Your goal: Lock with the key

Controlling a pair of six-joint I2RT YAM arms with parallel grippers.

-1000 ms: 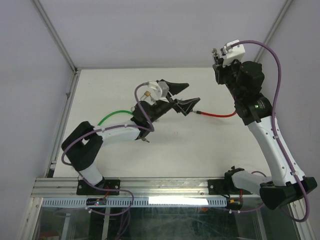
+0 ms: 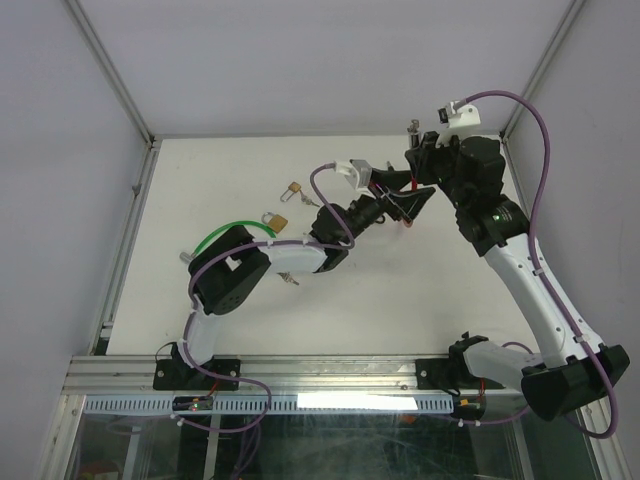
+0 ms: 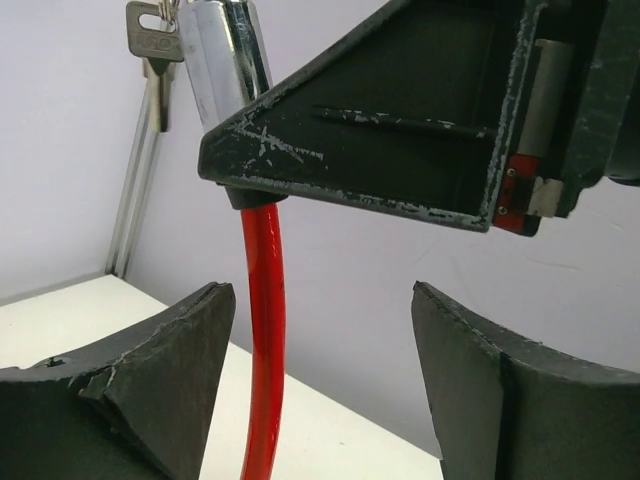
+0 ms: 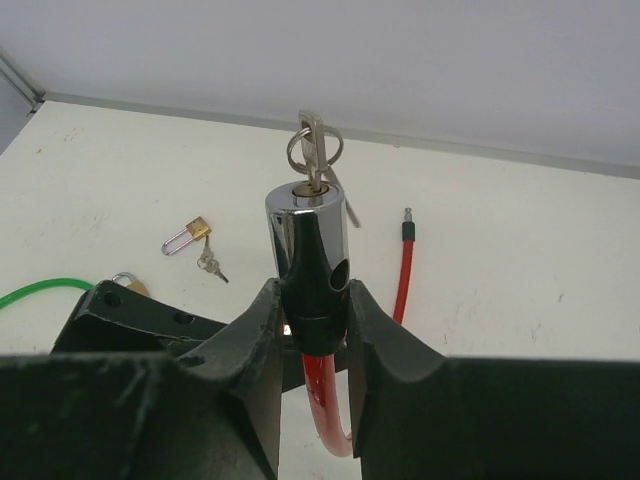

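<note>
A chrome lock cylinder (image 4: 290,235) on a red cable (image 3: 266,320) stands upright, clamped in my right gripper. Its key sticks up from the top, with a ring and a second key hanging from it; the left wrist view shows the hanging key (image 3: 153,42) too. My left gripper (image 2: 413,192) is open below the right one, its fingers on either side of the red cable, which runs closer to the left-hand finger (image 3: 190,340) in the left wrist view. The cable's other end, a metal pin (image 4: 408,215), lies on the table.
Two brass padlocks, one open padlock (image 2: 291,191) and another padlock (image 2: 275,222), lie behind my left arm. Small keys (image 4: 211,260) rest near the first. A green cable (image 2: 230,228) curves on the left. The front of the table (image 2: 400,310) is clear.
My left arm has reached rightward, bringing its open fingers around the red cable. The right gripper, with the lock, has moved left and slightly toward the front; the cable now hangs straighter.
</note>
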